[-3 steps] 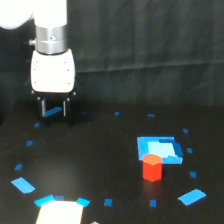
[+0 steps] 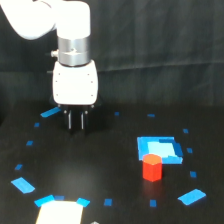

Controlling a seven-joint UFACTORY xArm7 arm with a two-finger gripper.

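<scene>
My gripper (image 2: 76, 121) hangs at the left, above the back part of the dark table. Its dark fingers point down, with a narrow gap between them. Nothing shows in that gap, but dark fingers on a dark ground make it hard to judge. A red block (image 2: 152, 169) stands well to the gripper's right and nearer the camera. Just behind it lies a blue square tray (image 2: 143, 145) with a pale middle; the block hides part of its front edge.
A cream-coloured object (image 2: 60, 213) is cut off by the bottom edge at the left. Several flat blue marks, such as the blue strip (image 2: 192, 197) at the right, are scattered over the table. The middle of the table is clear.
My gripper has moved right and a little lower in the view, and its fingers stand closer together. The red block and blue tray have not moved.
</scene>
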